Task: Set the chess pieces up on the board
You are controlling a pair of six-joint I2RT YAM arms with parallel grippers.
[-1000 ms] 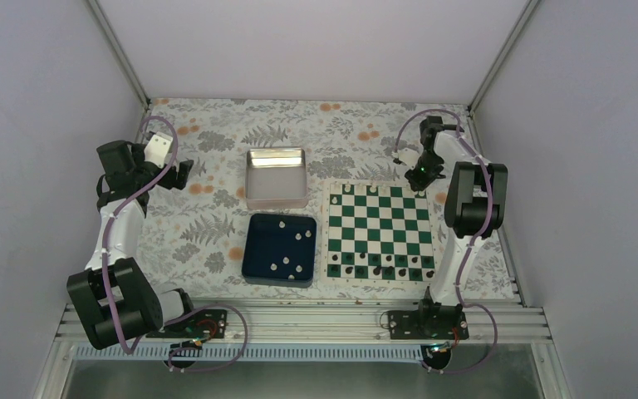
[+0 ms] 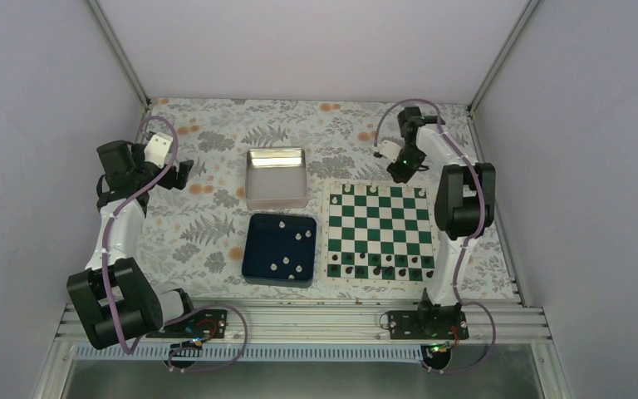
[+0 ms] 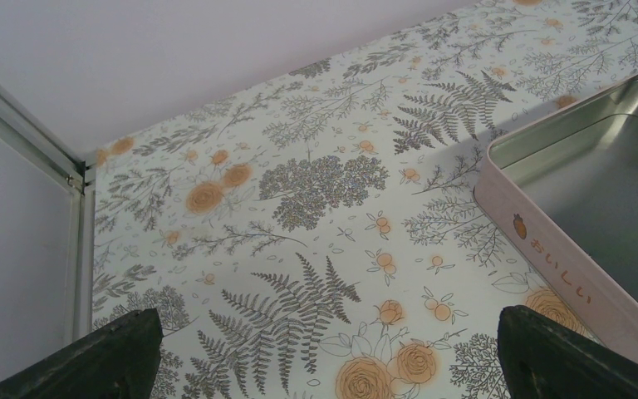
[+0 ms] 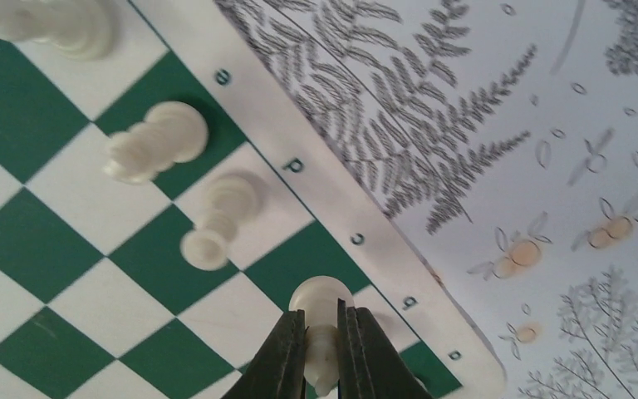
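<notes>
At the far edge of the chessboard (image 2: 381, 236), my right gripper (image 2: 399, 173) is shut on a white chess piece (image 4: 321, 293), seen in the right wrist view. The fingers pinch its slim upper part, its round base pointing away; whether that base touches the board I cannot tell. White pieces (image 4: 180, 133) stand along the far row beside it. Several dark pieces (image 2: 362, 255) fill the near rows. More white pieces (image 2: 274, 267) lie in the dark blue tray (image 2: 278, 283). Over bare table at the left, my left gripper is open and empty.
An empty pink-sided metal tin (image 2: 277, 202) stands behind the blue tray, left of the board. Another white piece (image 4: 419, 384) shows partly behind my right fingers, at the board's corner. The back of the patterned table is clear.
My right gripper has moved left from the board's far right corner, along the far edge. The left arm has stayed still.
</notes>
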